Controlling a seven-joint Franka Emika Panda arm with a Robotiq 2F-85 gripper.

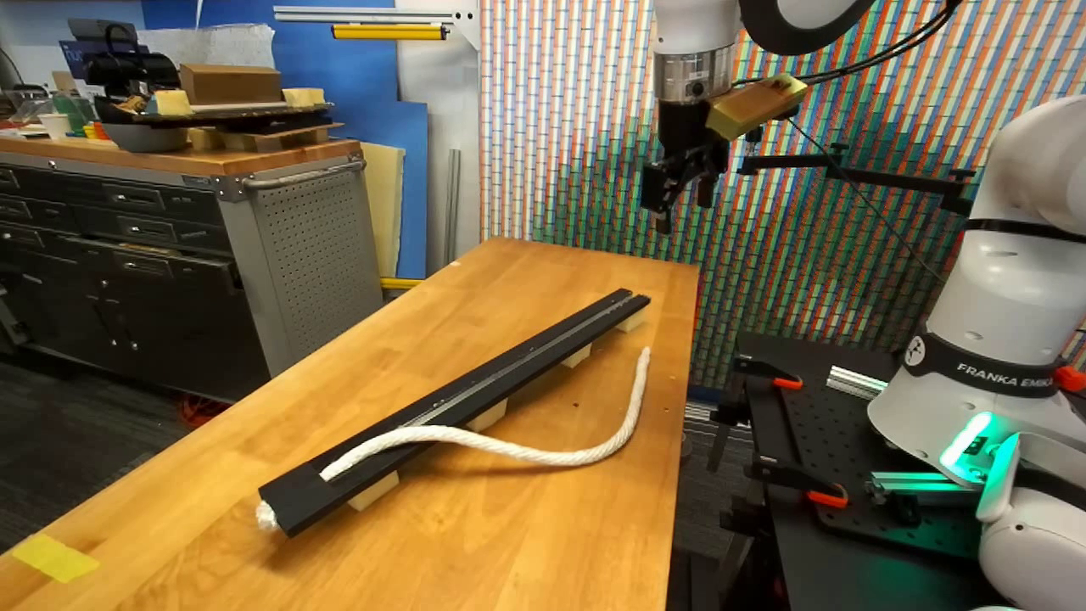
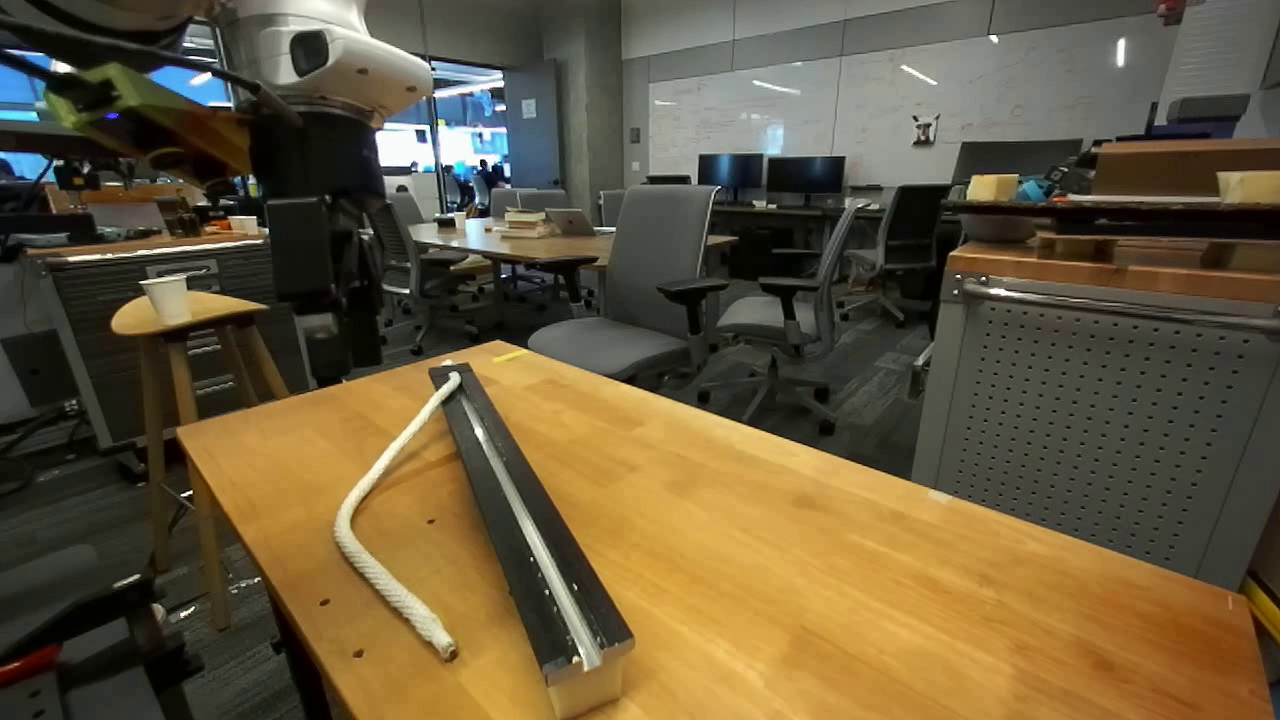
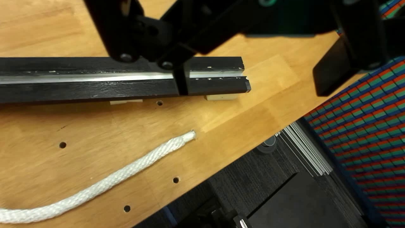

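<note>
A white braided rope lies curved across the wooden table, beside a long black channel bar. One end of the rope is tucked into the bar's near end in exterior view 1, with a frayed tuft sticking out there. Its loose end rests on the wood, apart from the bar. Above the table's far end hangs my gripper, clear of rope and bar. Its fingers are spread wide in the wrist view, holding nothing.
Pale blocks prop the bar off the table. Yellow tape marks the tabletop's near corner in exterior view 1. A camera arm stands behind the gripper. The tabletop on the bar's other side is bare.
</note>
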